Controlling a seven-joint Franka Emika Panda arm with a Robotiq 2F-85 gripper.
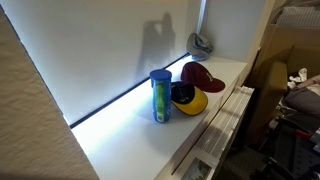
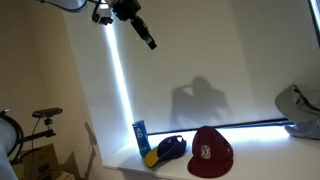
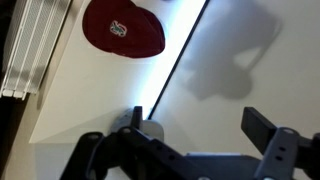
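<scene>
My gripper (image 2: 128,32) is up in the air in front of the white wall, above the caps and clear of them. In the wrist view its fingers (image 3: 262,130) stand wide apart with nothing between them. A maroon cap (image 3: 122,27) with a light emblem lies on the white shelf, beside a navy and yellow cap (image 1: 188,98). The blue bottle (image 1: 161,96) stands upright at the shelf's nearer end in exterior view 1. At the other end a grey cap (image 2: 298,110) leans near the wall; in the wrist view my gripper partly covers it.
A white wall (image 1: 95,45) backs the shelf (image 1: 128,140), with a lit strip along their join. A slatted white rack (image 1: 228,120) runs along the shelf's front. Bare shelf lies between the maroon and grey caps.
</scene>
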